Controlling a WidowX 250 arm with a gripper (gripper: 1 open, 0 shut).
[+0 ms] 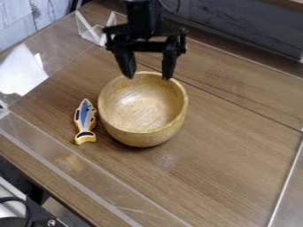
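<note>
My black gripper point(145, 55) hangs over the back of a round wooden bowl point(142, 115), its two fingers spread apart with nothing visible between them. The bowl looks empty. Just left of the bowl, a blue, white and yellow fish-shaped object point(85, 121) lies on the wooden table point(219, 160).
Clear plastic panels edge the table at left and front. A translucent white piece point(92, 28) stands at the back left, near dark walls. The right half of the table is clear. A cable runs at the bottom left.
</note>
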